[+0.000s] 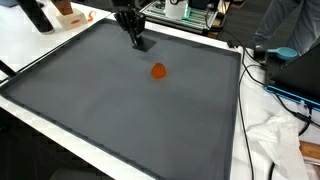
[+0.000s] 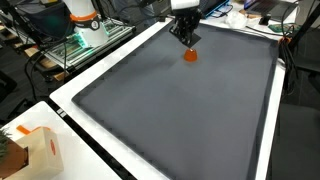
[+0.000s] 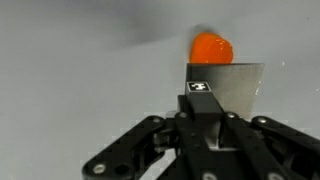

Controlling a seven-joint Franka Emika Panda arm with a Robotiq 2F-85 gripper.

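Observation:
My gripper is shut on a dark-handled tool with a flat, squarish metal blade. In the wrist view the blade spreads out below the fingers and beside a bright orange piece, overlapping its near edge from this angle. From exterior view 1, the gripper is at the back of the grey board, with the dark blade under it and the orange piece a short way in front. Exterior view 2 has the orange piece just below the blade. Most of the handle is hidden by the fingers.
The grey board is bare across its middle and front. Cables run along its right side, where a white crumpled cloth or bag lies. A second orange-and-white device stands off the board.

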